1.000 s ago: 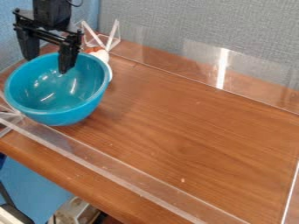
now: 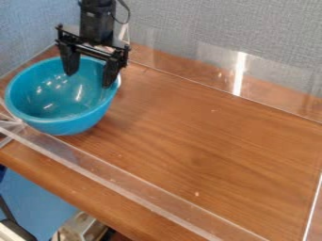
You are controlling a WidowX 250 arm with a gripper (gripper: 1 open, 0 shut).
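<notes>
A glossy turquoise bowl (image 2: 60, 102) sits at the left end of the wooden table, empty as far as it shows. My black gripper (image 2: 89, 68) hangs over the back right part of the bowl, open, its two fingers pointing down near the rim with nothing seen between them. Whether either finger touches the bowl cannot be told.
The wooden table (image 2: 214, 141) is clear in the middle and right. Clear edge strips border it, a grey textured wall (image 2: 227, 38) stands behind, and white wire-like parts show at the left edge and behind my gripper.
My gripper has moved to the right across the bowl from its back left part. The bowl looks unmoved.
</notes>
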